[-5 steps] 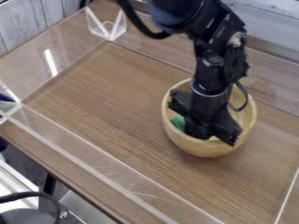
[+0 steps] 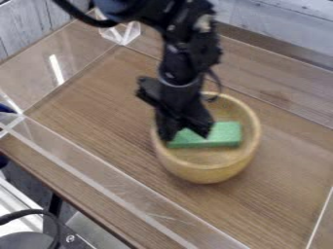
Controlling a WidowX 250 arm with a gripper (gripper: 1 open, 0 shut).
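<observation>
A round wooden bowl [image 2: 208, 169] sits on the wooden table at centre right. Inside it lies a green block [image 2: 216, 133], plainly visible on the right. The black gripper [image 2: 180, 122] hangs over the left part of the bowl, its lower parts covering that end of the block. It is blurred, and I cannot make out whether it is open or shut or holds anything.
The table [image 2: 85, 146] is clear to the left and right of the bowl. A small clear object [image 2: 120, 29] stands at the back left. A black cable lies at the lower left corner, beside the table's edge.
The gripper has moved left and up from the bowl's middle, and the bowl sits a little left and lower. More of the green block shows.
</observation>
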